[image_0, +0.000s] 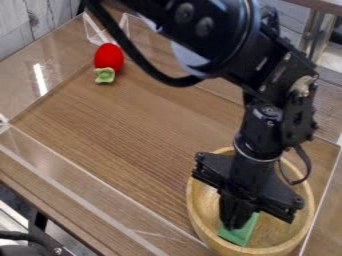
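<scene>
A yellow-tan bowl (293, 230) sits at the lower right of the wooden table, with a green object (235, 232) inside it. My black gripper (237, 210) is low inside the bowl, over the green object and hiding much of it. Its fingertips look close together; whether anything is between them is hard to see.
A red object (110, 58) with a green end lies at the back left near a pale wall. The middle and left of the table (120, 150) are bare. A dark cable or part shows at the bottom left edge.
</scene>
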